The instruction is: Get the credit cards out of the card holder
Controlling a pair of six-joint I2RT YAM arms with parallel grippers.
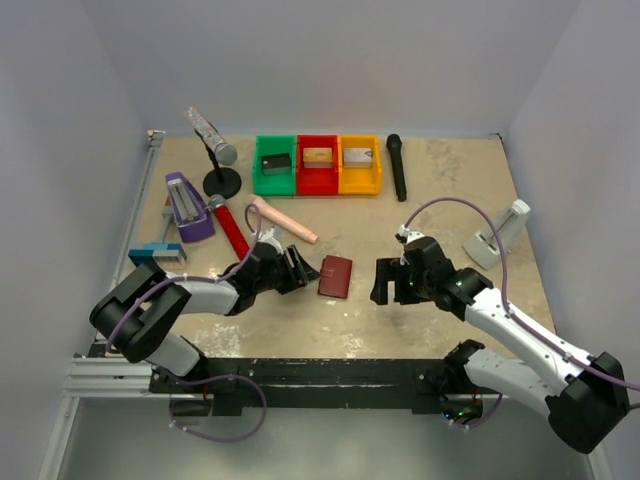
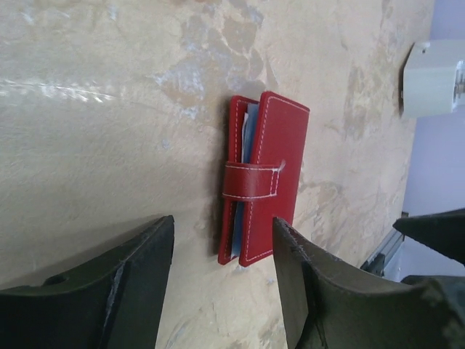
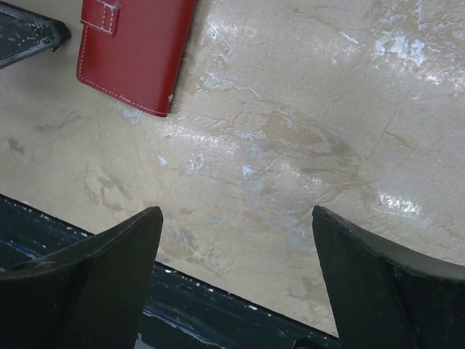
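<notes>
The dark red card holder (image 1: 335, 277) lies flat on the table between my two grippers. In the left wrist view its strap (image 2: 250, 181) is fastened across the side, and a thin bluish edge (image 2: 248, 134) shows between the covers. My left gripper (image 1: 307, 268) stands open just left of the holder, its fingers (image 2: 149, 269) apart with nothing held. To the right of the holder, my right gripper (image 1: 383, 295) is open too; only bare table shows between its fingers. The near part of the holder (image 3: 134, 54) appears at the upper left of the right wrist view.
Green (image 1: 270, 184), red (image 1: 317, 184) and yellow (image 1: 361, 184) bins stand at the back, each with an item inside. A microphone (image 1: 397, 168), a beige cylinder (image 1: 283, 218), a red-handled tool (image 1: 232, 230) and a purple holder (image 1: 190, 215) lie around. Bare table surrounds the card holder's front.
</notes>
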